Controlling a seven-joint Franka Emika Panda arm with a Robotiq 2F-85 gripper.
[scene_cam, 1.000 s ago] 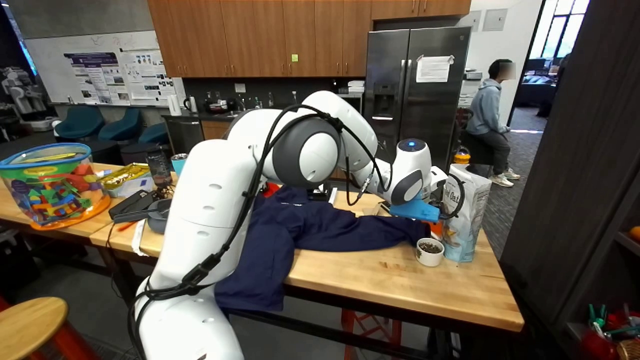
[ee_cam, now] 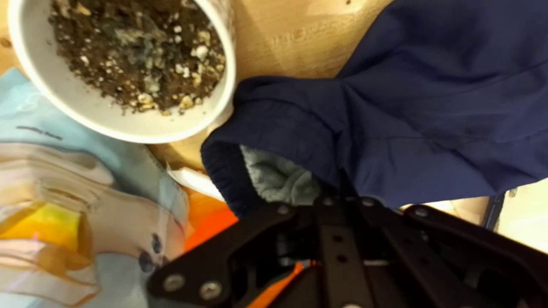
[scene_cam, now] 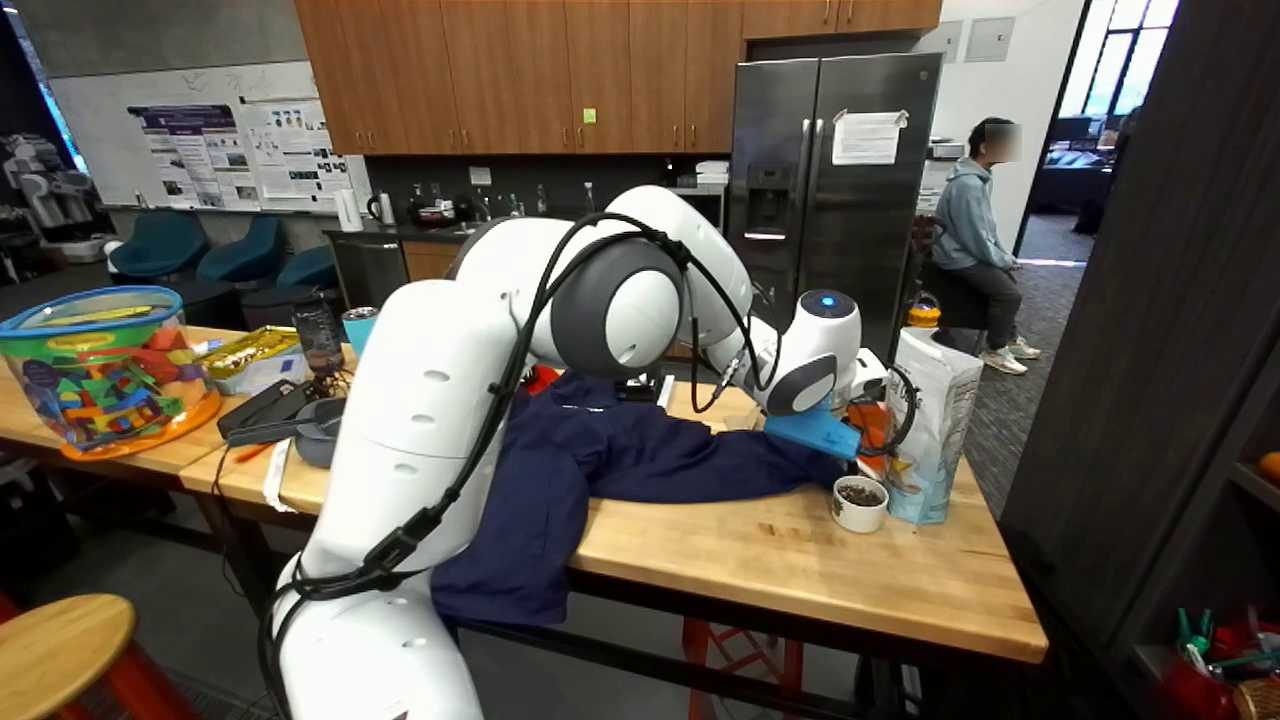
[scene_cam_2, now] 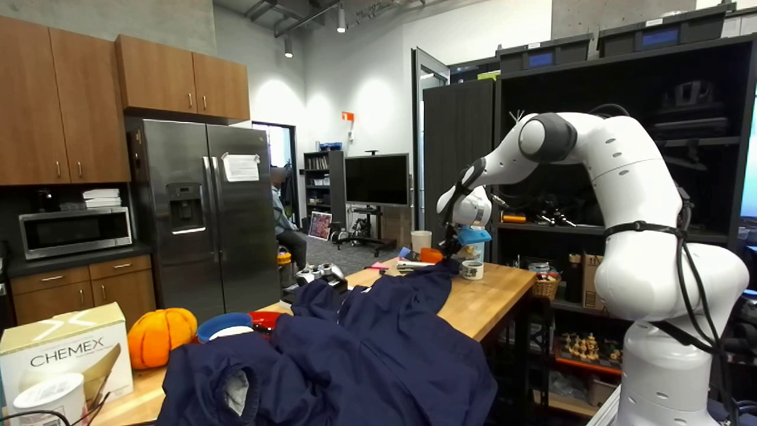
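A navy blue garment lies across the wooden table, one long sleeve stretched toward the right end. In the wrist view, the sleeve's cuff gapes, its pale grey lining visible inside. My gripper is shut at the cuff's edge, its dark fingertips against the navy cloth, where folds run toward them. Whether any cloth is pinched between the fingers is hidden. In the first exterior view, the blue part of the hand sits just over the sleeve's end.
Close beside the cuff stands a white cup of soil. A tall light-blue and white bag is right of it, with an orange object near the gripper. The table's front right is clear.
My arm's hand has come down and shifted slightly left, onto the sleeve's end. The garment's main body, the cup and the bag look the same.
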